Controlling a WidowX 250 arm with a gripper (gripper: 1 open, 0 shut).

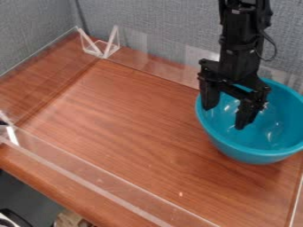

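Observation:
My black gripper (228,106) hangs over and partly into a large teal bowl (254,142) on the right side of the wooden table. Its two fingers stand apart, so it is open, with nothing visible between them. Part of the bowl's inside is hidden behind the gripper and arm.
A clear plastic bracket (99,43) is at the back left by the grey wall. A clear strip runs along the table's edges. The middle and left of the table are bare.

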